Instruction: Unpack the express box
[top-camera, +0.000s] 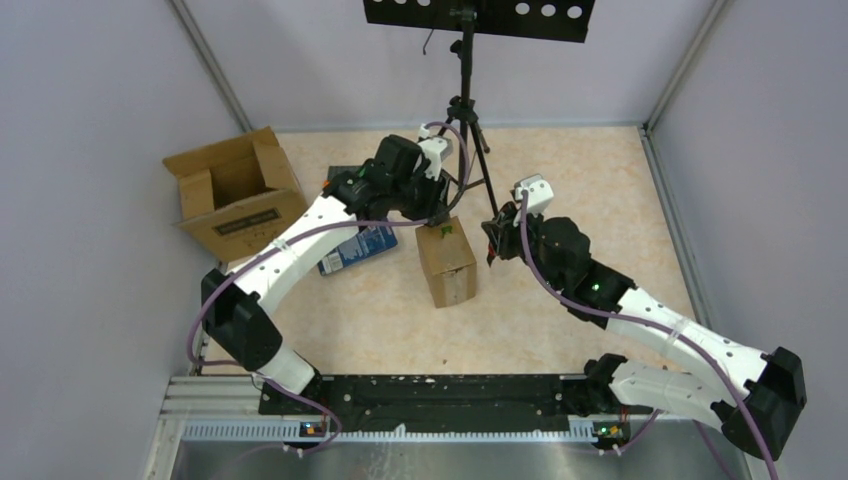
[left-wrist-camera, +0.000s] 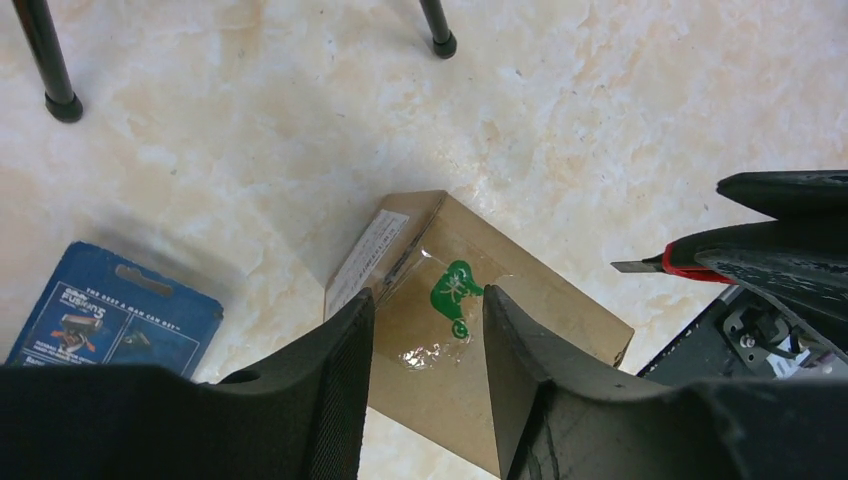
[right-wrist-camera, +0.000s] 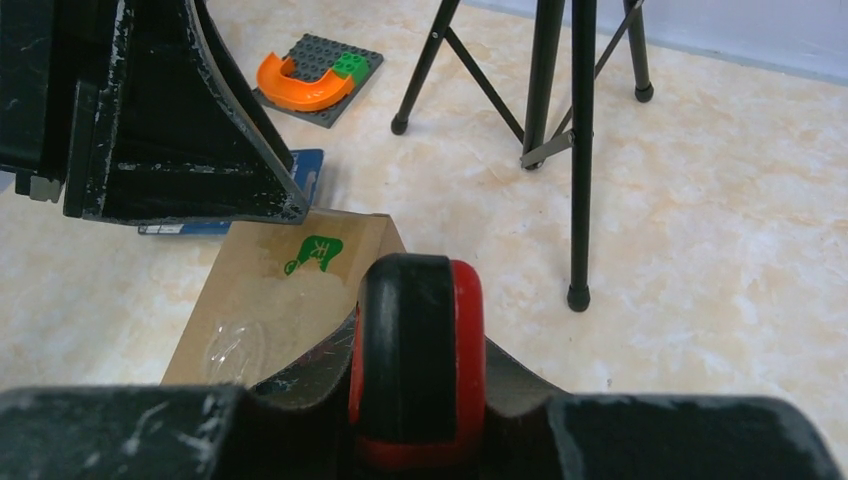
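Observation:
A small cardboard express box with a green mark and clear tape stands closed mid-table. The left wrist view shows the same box below my left gripper, whose fingers are apart with no object held between them. My right gripper is shut on a black and red utility knife. From the left wrist side, the knife's thin metal blade shows, pointing toward the box but apart from it. In the top view the right gripper hangs to the right of the box.
A larger open carton stands at the left. A blue package lies left of the express box, and a grey plate with orange and green pieces lies behind. Black tripod legs stand at the back. Front and right table areas are clear.

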